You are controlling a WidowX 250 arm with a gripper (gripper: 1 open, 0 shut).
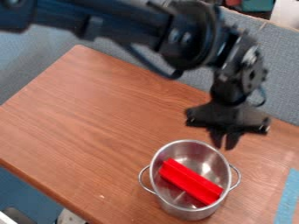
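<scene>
A steel pot (176, 199) with two side handles stands on the wooden table toward the lower right, a red bar-shaped object (191, 182) lying inside it. My black gripper (225, 140) is above and just behind the pot's right rim, fingers pointing down; whether anything is between them is unclear.
The wooden table (82, 122) is clear to the left and behind the pot. A blue tape strip (288, 197) lies at the right edge. A grey padded surface borders the back.
</scene>
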